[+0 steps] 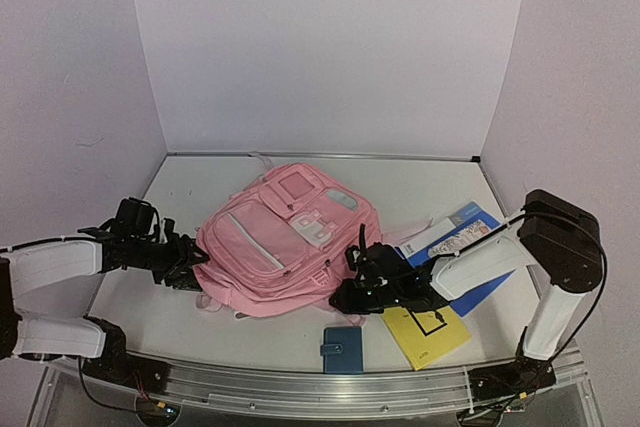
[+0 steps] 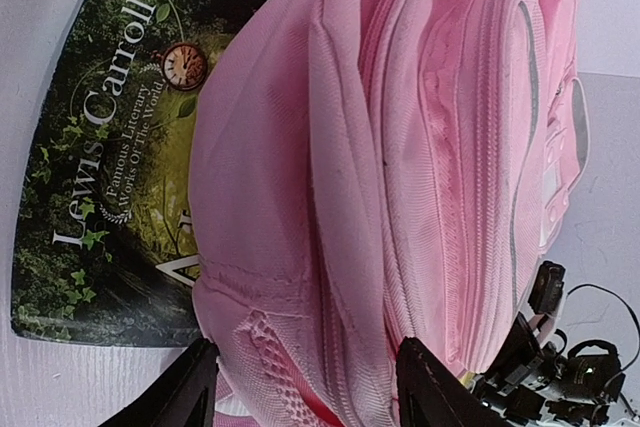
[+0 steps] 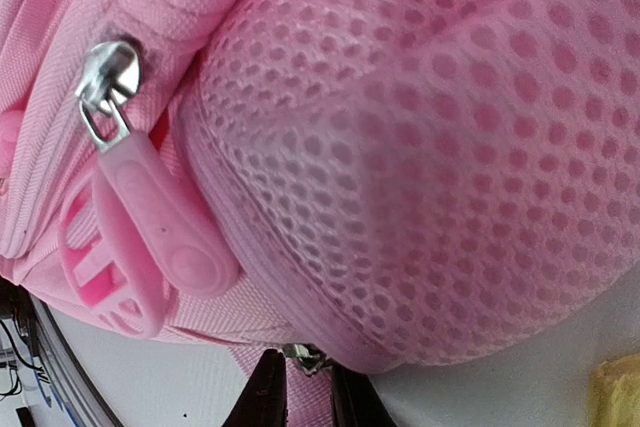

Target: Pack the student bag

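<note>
A pink backpack (image 1: 285, 232) lies on the table, front pockets up. In the left wrist view, a dark Lewis Carroll book (image 2: 110, 147) is partly hidden by the bag's pink cloth. My left gripper (image 1: 200, 257) is at the bag's left edge, its fingers (image 2: 190, 387) spread apart with pink cloth showing between them. By the lower right corner of the bag is my right gripper. Its fingers (image 3: 265, 392) stand close together, just under a small metal piece (image 3: 305, 355) at the mesh pocket's edge; whether they grip anything is unclear.
A dark blue snap-closed notebook (image 1: 343, 349) lies near the front edge. Beneath the right arm are a yellow book (image 1: 425, 339) and blue-and-white books (image 1: 468, 227). Bare table (image 1: 400, 177) shows behind the bag.
</note>
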